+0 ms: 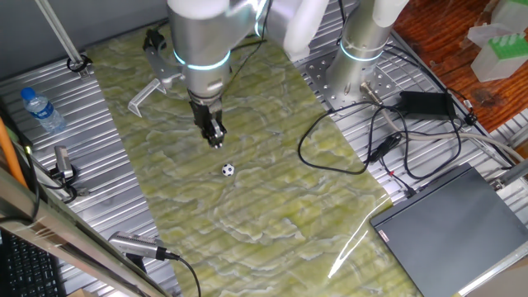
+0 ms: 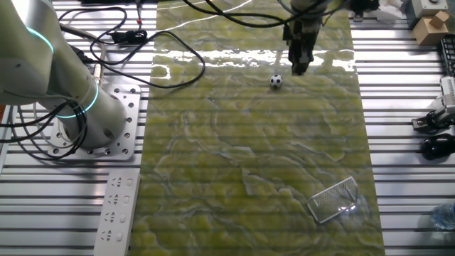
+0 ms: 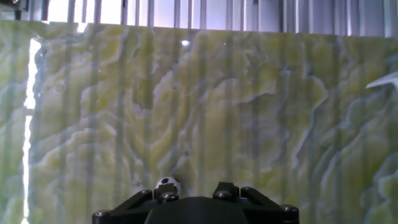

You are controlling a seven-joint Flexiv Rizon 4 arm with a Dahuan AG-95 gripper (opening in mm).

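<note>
A small black-and-white soccer ball (image 1: 228, 170) rests on the green marbled mat (image 1: 272, 214). My gripper (image 1: 215, 142) is above the mat, a short way from the ball and apart from it. In exterior view 2 the dark gripper (image 2: 299, 69) hangs to the right of the ball (image 2: 276, 81). The wrist view shows my two black fingers (image 3: 223, 193) apart, with no object held between them. Beyond the left finger the ball (image 3: 168, 182) shows, its lower part hidden. A small white goal frame (image 2: 334, 200) stands on the mat.
A black cable (image 1: 302, 153) loops over the mat's edge near the robot base. A closed laptop (image 1: 458, 235) lies at the right, and a water bottle (image 1: 43, 111) stands at the left. Most of the mat around the ball is clear.
</note>
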